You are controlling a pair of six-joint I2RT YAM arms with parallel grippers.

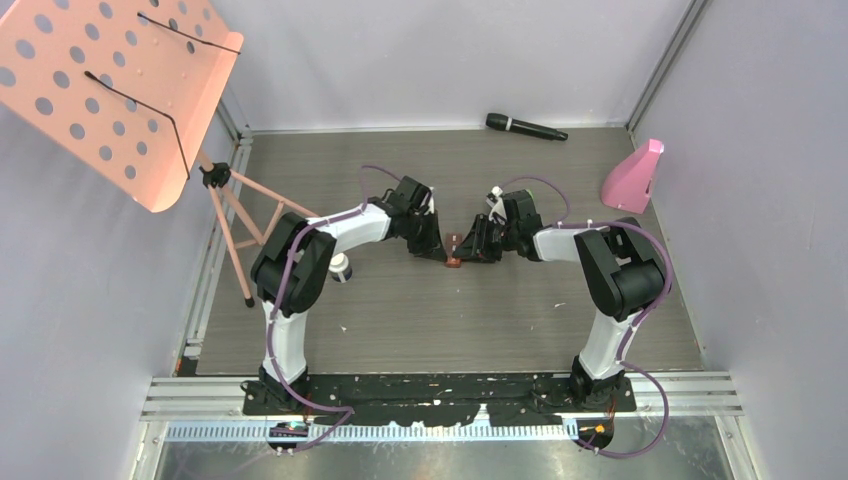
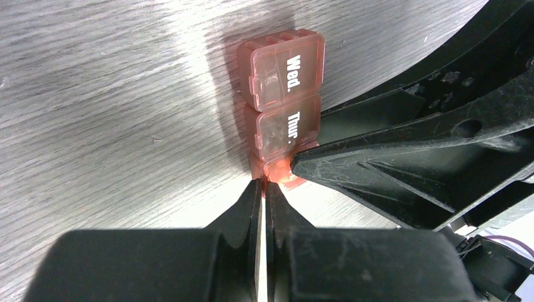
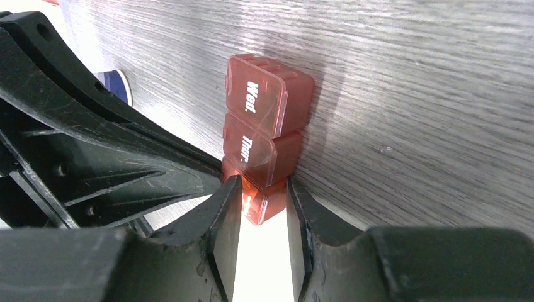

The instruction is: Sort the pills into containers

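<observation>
A small translucent red pill organizer lies mid-table between both arms. Its compartments marked "Wed." and "Thur." have their lids closed. A brighter orange-red end compartment beyond "Thur." is partly covered by the fingers, so its lid and contents are unclear. My left gripper is shut, its tips together against that end, with nothing visible between them. My right gripper is shut on the organizer's end, with one finger on either side. No loose pills can be made out.
A small white jar with a dark blue label stands near the left arm. At the back lies a black microphone, with a pink object at right. A peach stand occupies the left; the table's front is largely clear.
</observation>
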